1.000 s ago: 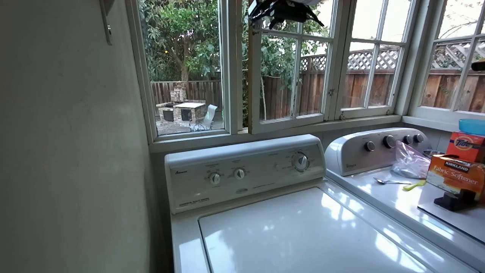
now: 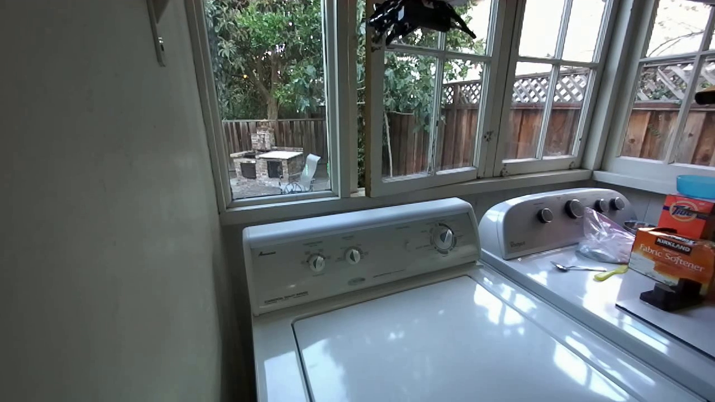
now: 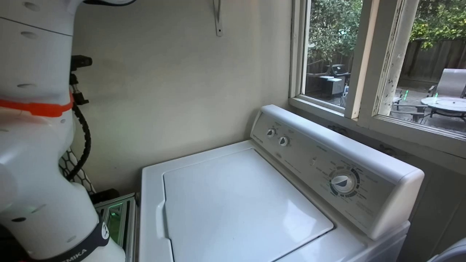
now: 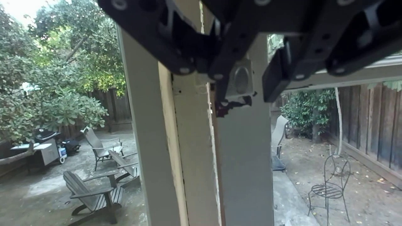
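A white-framed casement window [image 2: 429, 178] stands ajar above the washer in exterior view 1. My black gripper [image 2: 427, 33] is in front of its upper part, at the top edge of that view. In the wrist view the gripper has a clear gap between its fingers. A small metal latch plate [image 4: 241, 79] on the window's grey stile [image 4: 245, 162] shows in that gap, near the left finger. Whether a finger touches the plate or the frame, I cannot tell. Exterior view 2 shows the white arm [image 3: 35, 144] but not the gripper.
Below the window is the white washer [image 2: 402, 341] with a bare lid. On the neighbouring machine [image 2: 536, 268] lie a plastic bag [image 2: 603, 238], a spoon [image 2: 570, 267] and a fabric softener box [image 2: 670, 258]. A wall [image 3: 188, 87] stands left of the washer.
In exterior view 1 my gripper sits very slightly higher. Its fingers are closer together, so the gap looks narrower. The window looks unmoved.
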